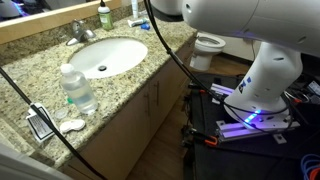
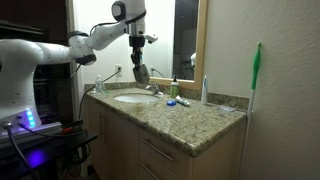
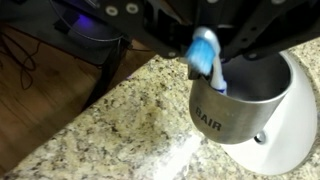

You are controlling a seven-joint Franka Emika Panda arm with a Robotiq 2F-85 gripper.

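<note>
A metal cup (image 3: 232, 115) with dark lettering hangs in the air over the white sink (image 3: 278, 150) in the wrist view. My gripper is shut on it at the top; the exact spot where the fingers meet the cup is hard to make out. Out of the cup's mouth leans a toothbrush (image 3: 203, 50) with blue bristles, its head close to the gripper. In exterior view 2 the cup (image 2: 142, 74) appears tilted beneath the gripper (image 2: 138, 60), clear of the basin. Exterior view 1 shows the arm (image 1: 235, 18) but not the cup.
A clear bottle (image 1: 78, 90) stands on the counter left of the sink. Behind the basin are the faucet (image 1: 80, 34) and a green soap bottle (image 1: 105, 15). Small blue items (image 2: 172, 102) lie on the right-hand counter, with bare granite (image 2: 205, 120) in front.
</note>
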